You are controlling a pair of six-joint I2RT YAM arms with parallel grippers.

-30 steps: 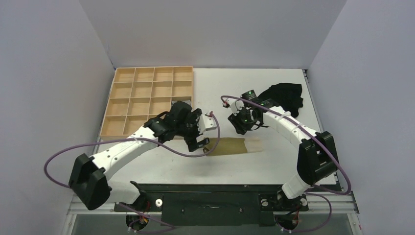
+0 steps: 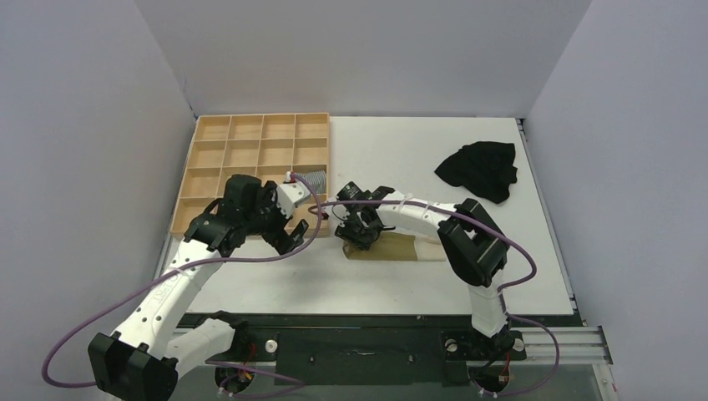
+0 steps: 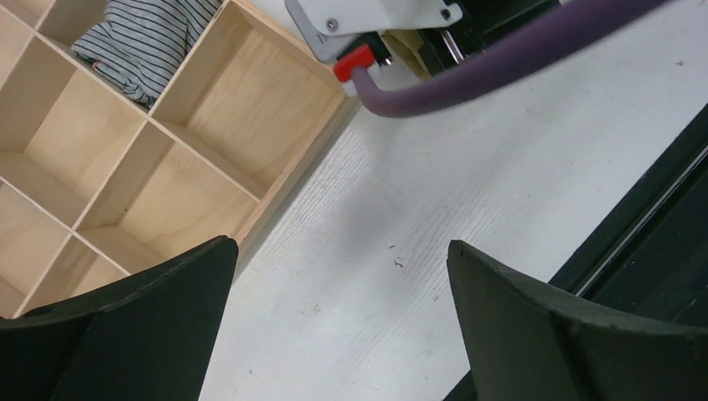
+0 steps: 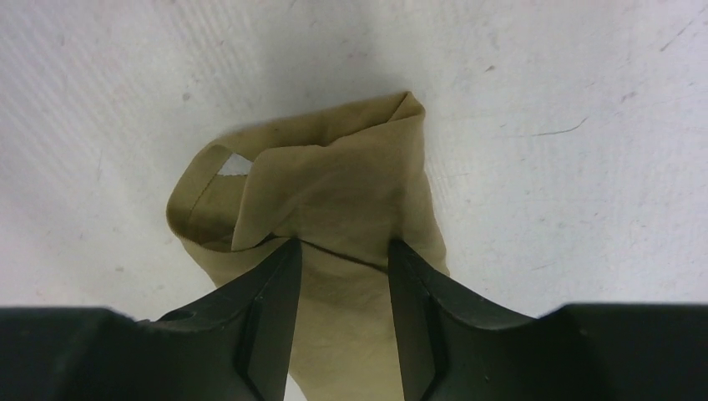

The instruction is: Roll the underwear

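An olive piece of underwear lies flat on the white table in a long strip with a pale right end, its left end folded and bunched, as the right wrist view shows. My right gripper is right on that folded end, its fingertips part open at the cloth, partly hiding it in the top view. My left gripper stands open with nothing between its fingers, over the table beside the wooden organizer, left of the underwear.
The organizer at back left has square compartments, one holding striped grey cloth. A black cloth lies at the back right. Purple cables hang along both arms. The table's front and middle back are clear.
My left gripper has moved left, away from the underwear. My right gripper has come left and down from behind the underwear onto its left end.
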